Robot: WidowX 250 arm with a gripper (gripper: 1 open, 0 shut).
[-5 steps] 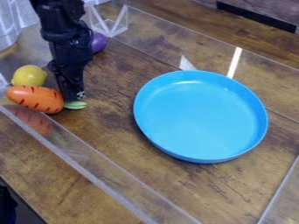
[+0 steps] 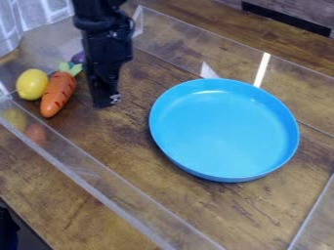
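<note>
My black gripper [image 2: 104, 96] reaches down from the top, shut, its tip low over the wooden board just right of a toy carrot [image 2: 57, 94]. The carrot lies lengthwise along the left side, its green top toward the back. A yellow lemon [image 2: 33, 84] sits left of it. A purple object [image 2: 77, 59] is partly hidden behind the arm.
A large blue plate [image 2: 224, 129] fills much of the right side. Clear walls border the board on the left and right. Bare wood lies in the front middle, between carrot and plate.
The gripper has moved to the right. The carrot has swung from lying crosswise to lengthwise and shifted back, away from the front left.
</note>
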